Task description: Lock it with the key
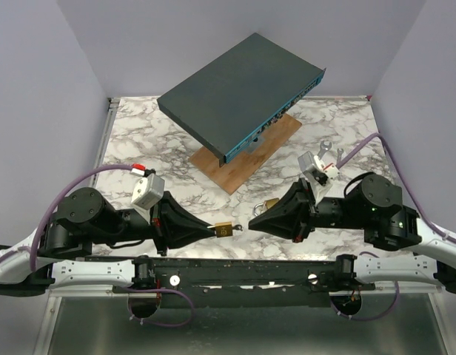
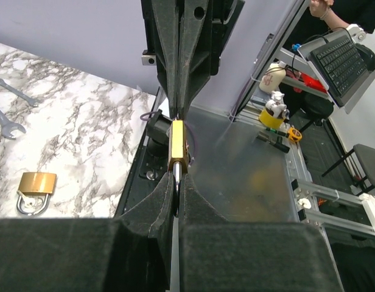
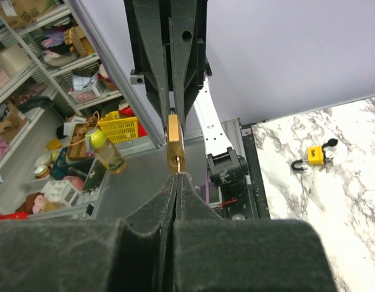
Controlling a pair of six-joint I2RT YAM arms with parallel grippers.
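Observation:
A small brass padlock (image 1: 223, 229) is held up off the table at the front middle. My left gripper is shut on its shackle (image 2: 176, 176), and the lock's body (image 2: 177, 141) stands out beyond the fingertips. At the lock's right end a small metal piece (image 1: 238, 228) sticks out, which looks like the key's head. My right gripper (image 1: 250, 224) is just right of it, shut, with nothing seen between its fingers. The right wrist view shows the padlock (image 3: 175, 139) straight ahead, the thin key (image 3: 178, 163) pointing at me.
Another brass padlock (image 2: 36, 184) lies on the marble table, and a yellow one with a black shackle (image 3: 315, 156) lies elsewhere on it. Wrenches (image 1: 325, 149) lie at the right. A large dark box (image 1: 243, 89) overhangs a wooden board (image 1: 213, 168) at the back.

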